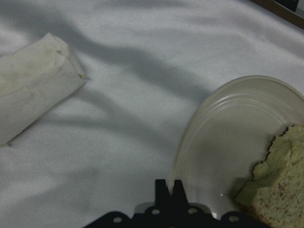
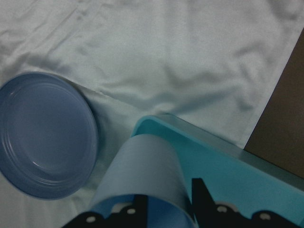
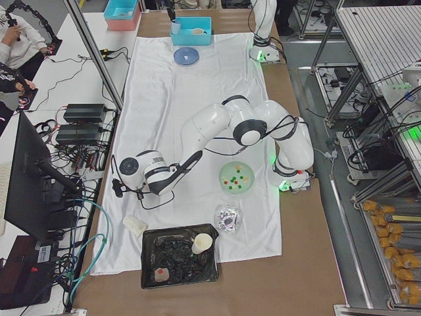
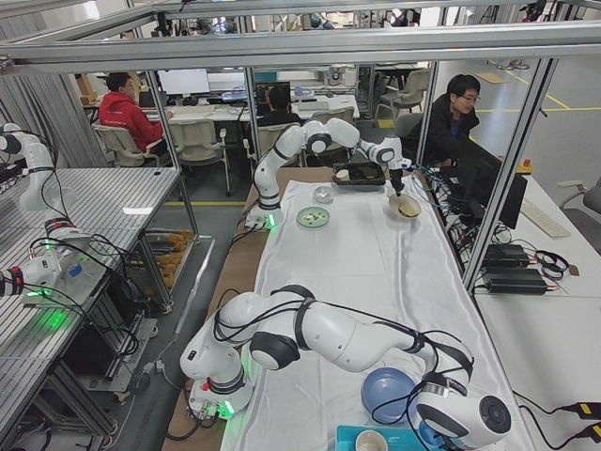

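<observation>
My left gripper has its fingertips close together over the rim of a beige plate (image 1: 218, 142), beside a piece of bread (image 1: 278, 185); I cannot tell whether anything is between them. A folded white paper (image 1: 38, 80) lies on the cloth left of the plate. In the right wrist view, my right gripper is on a light blue cup (image 2: 137, 166), one finger at each side of its wall, held over the corner of a turquoise bin (image 2: 228, 171). A blue plate (image 2: 45, 133) lies beside the bin.
A green plate with small pieces (image 3: 236, 176), a foil-like item (image 3: 227, 217) and a black bin (image 3: 148, 263) holding a cream cup (image 3: 201, 243) stand around the left arm. The middle of the white cloth is clear.
</observation>
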